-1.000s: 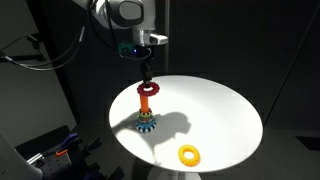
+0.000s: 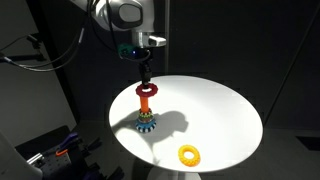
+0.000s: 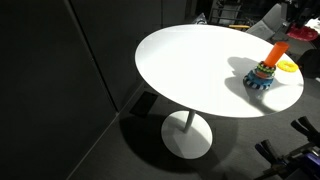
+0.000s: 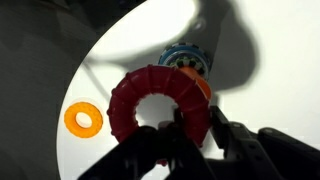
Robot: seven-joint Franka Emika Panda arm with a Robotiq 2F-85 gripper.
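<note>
A dark red ring is pinched at one side by my gripper, which is shut on it. In exterior view 1 the red ring is at the height of the top of an orange post; whether it encircles the post there I cannot tell. From the wrist, the orange post shows beyond the ring's outer edge, not inside its hole. Around the lower post are stacked rings, with a blue one at the bottom. A yellow-orange ring lies apart on the table.
The round white table is mostly bare, with wide clear room beyond the post. In exterior view 2 the yellow ring lies near the table's edge.
The held red ring has shifted very slightly left and down with my gripper. The post, its stacked rings and the yellow ring look unmoved.
</note>
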